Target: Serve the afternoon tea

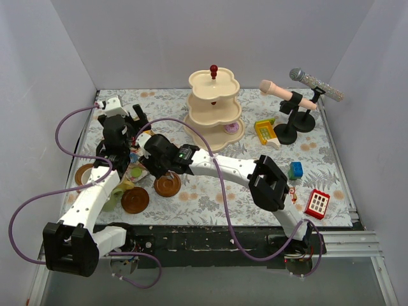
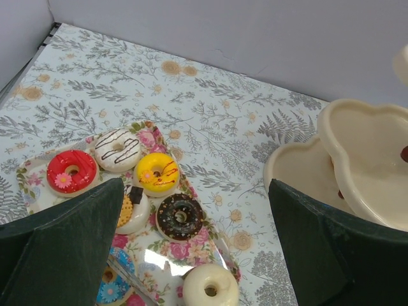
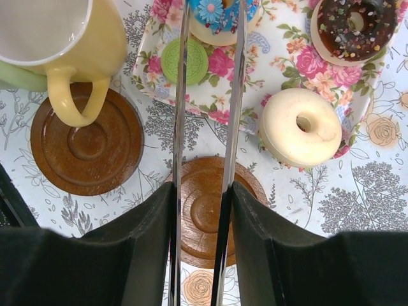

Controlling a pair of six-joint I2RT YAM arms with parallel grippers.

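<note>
In the left wrist view a floral tray (image 2: 40, 201) holds several donuts, including red (image 2: 72, 185) and yellow (image 2: 156, 185) ones; my left gripper is open above it, nothing held. In the right wrist view long metal tongs (image 3: 231, 121) run between the fingers of my right gripper, their tips over a blue donut (image 3: 223, 25); whether they grip it cannot be told. A yellow mug (image 3: 105, 48) stands left, near brown coasters (image 3: 83, 175). The tiered cream stand (image 1: 213, 113) is at the back centre.
Microphones on black stands (image 1: 287, 134) are at the back right. A yellow box (image 1: 264, 131), blue cube (image 1: 296, 171) and red box (image 1: 317, 203) lie on the right. The front centre of the table is mostly clear.
</note>
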